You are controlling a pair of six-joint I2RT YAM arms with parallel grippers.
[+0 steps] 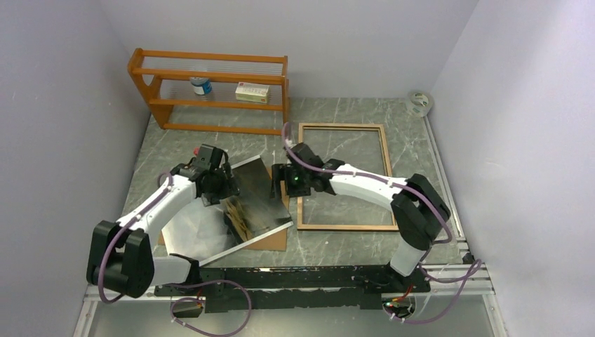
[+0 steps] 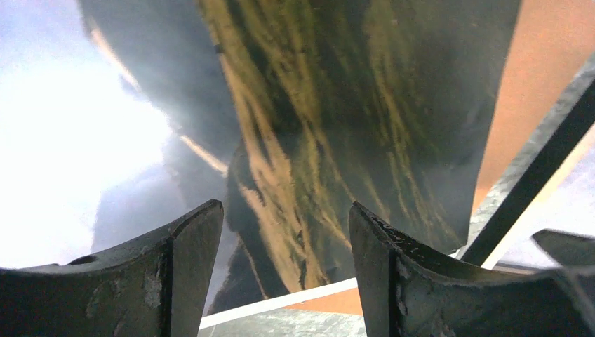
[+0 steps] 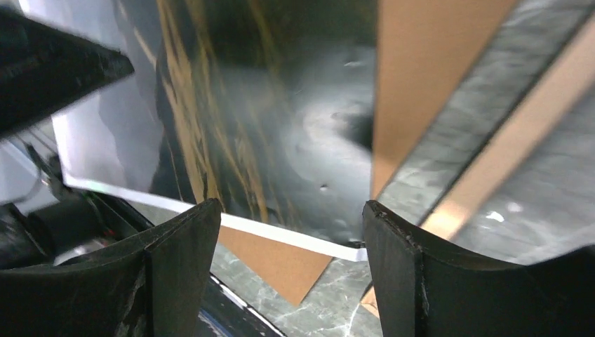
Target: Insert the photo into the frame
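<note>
The photo [image 1: 259, 193], a dark glossy print with yellow streaks and a white border, lies askew on a brown board [image 1: 266, 242] at the left. The empty wooden frame [image 1: 344, 227] lies to its right on the marble surface. My left gripper [image 1: 219, 184] hangs over the photo, fingers apart with nothing seen between them. My right gripper [image 1: 286, 180] is over the photo's right edge beside the frame, also open, its fingertips above the white border in the right wrist view.
A wooden shelf [image 1: 210, 55] with a can and a box stands at the back left. A tape roll [image 1: 419, 103] sits at the back right corner. Walls close in on both sides.
</note>
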